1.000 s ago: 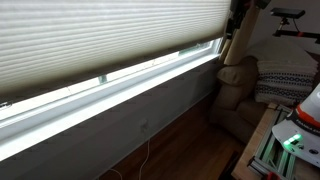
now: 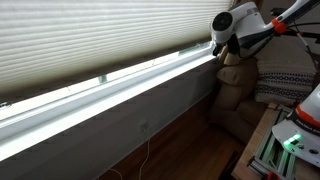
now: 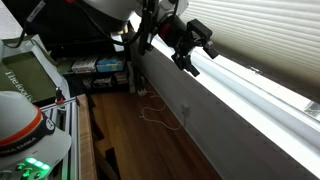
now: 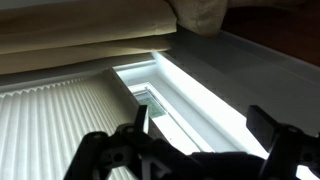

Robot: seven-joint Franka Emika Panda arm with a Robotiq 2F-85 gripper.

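My gripper stands open in the wrist view, its two dark fingers wide apart with nothing between them. Beyond it are the pleated window blind (image 4: 55, 135) on the left and the bright window sill (image 4: 205, 95) running diagonally. In exterior view 1 the gripper (image 2: 216, 49) is at the upper right, near the far end of the sill and close to the blind's (image 2: 100, 40) lower edge. Exterior view 2 has the gripper (image 3: 203, 61) hanging beside the window wall; whether it touches anything cannot be told.
A brown armchair (image 2: 232, 100) with a patterned cushion fills the corner by the window. A wooden table edge (image 2: 251, 150) stands at the right. White cords (image 3: 160, 118) lie along the wall. Bare wood floor (image 3: 150, 150) lies below.
The arm has come down from the top right of exterior view 1. The gripper is now lower and further left, level with the sill's far end. The blind has not visibly moved.
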